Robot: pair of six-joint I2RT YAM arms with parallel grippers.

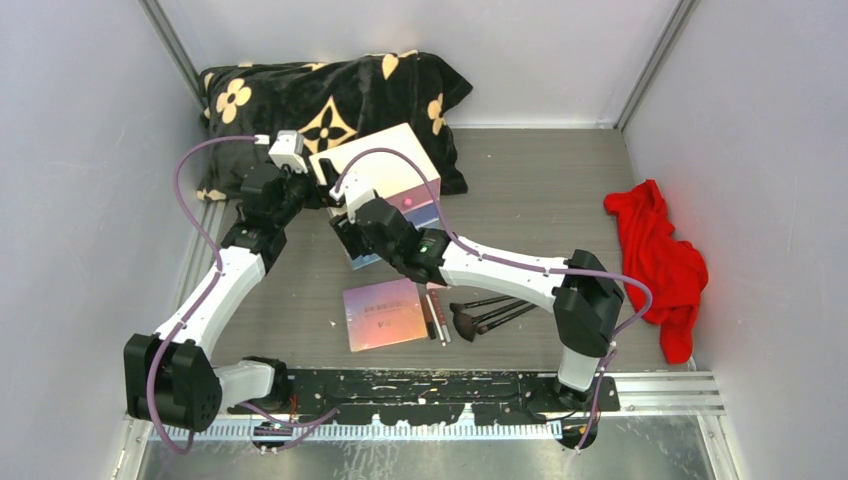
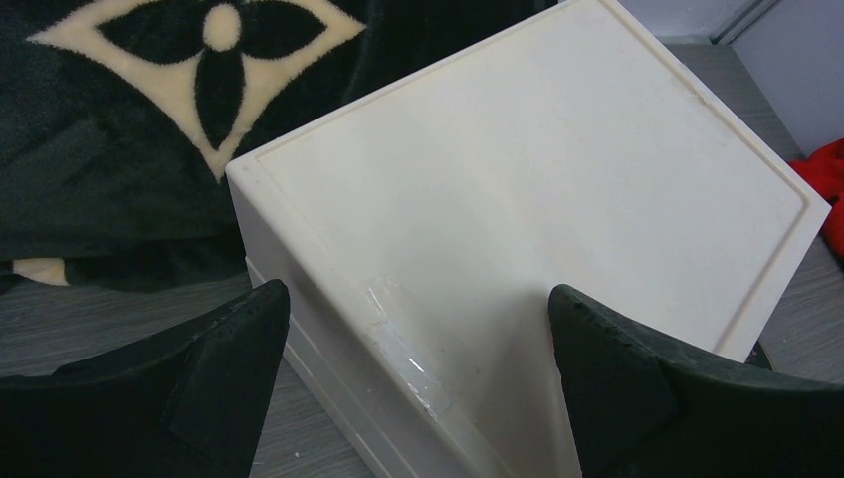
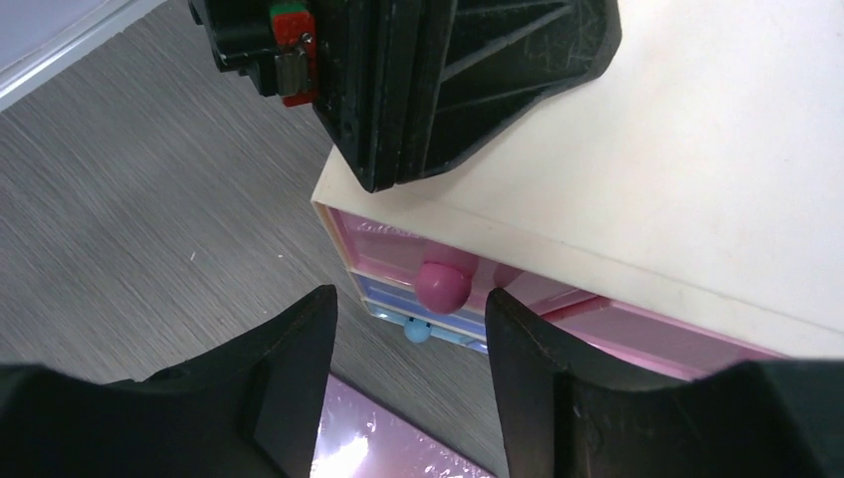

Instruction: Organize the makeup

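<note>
A cream organizer box (image 1: 375,150) with pink, purple and blue drawers rests against the pillow. My left gripper is open over its white top, fingers around the near left edge. My right gripper faces the drawer front, fingers part open on either side of a round pink knob (image 3: 443,287), not visibly shut on it; a blue knob (image 3: 418,330) sits below. In the top view a pink-orange palette (image 1: 385,315) lies in front of the box, beside pencils (image 1: 440,320) and several black brushes (image 1: 495,320).
A black patterned pillow (image 1: 260,110) fills the back left. A red cloth (image 1: 650,260) lies at the right wall. The floor at the back right is clear. My left arm occupies the left side.
</note>
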